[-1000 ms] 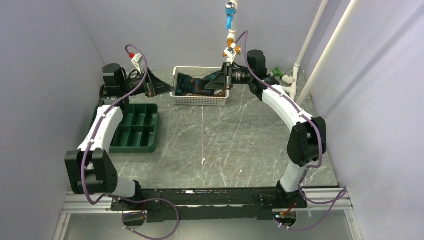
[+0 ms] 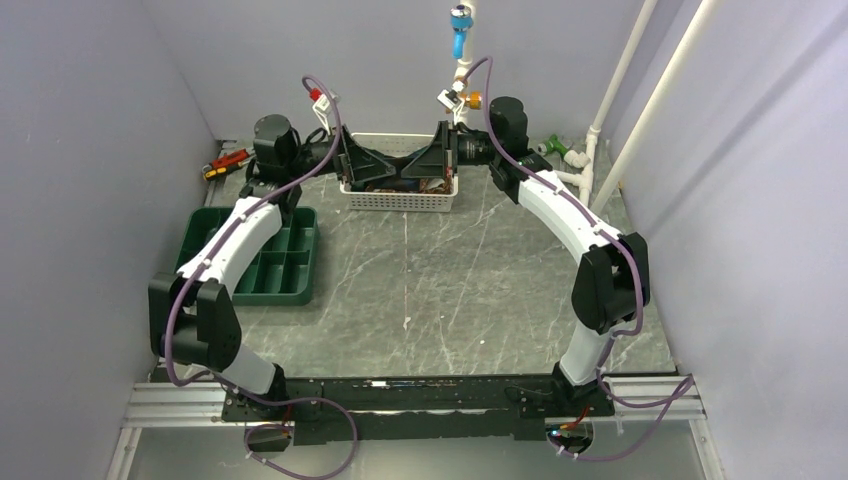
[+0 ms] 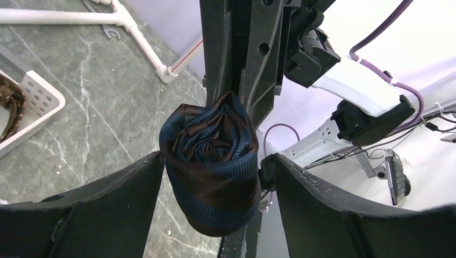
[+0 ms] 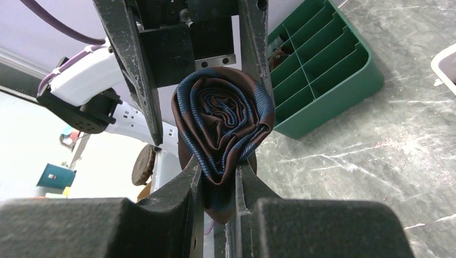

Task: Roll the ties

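A rolled tie point(image 3: 209, 177), navy with brown stripes, is held up between the two grippers above the white basket point(image 2: 400, 200). My right gripper has its fingertips close together on the roll's lower part. My left gripper has its fingertips either side of the roll; whether they press on it I cannot tell. In the top view both grippers meet over the basket and largely hide its contents; brown patterned cloth point(image 3: 11, 107) shows inside it in the left wrist view.
A green divided tray point(image 2: 285, 295) stands at the left, under the left arm. Tools point(image 2: 225, 165) lie at the back left, white pipes point(image 2: 590, 160) at the back right. The middle and front of the marble surface are clear.
My left gripper has moved right, from the basket's left edge to meet the right gripper at the roll. The right gripper has shifted only slightly.
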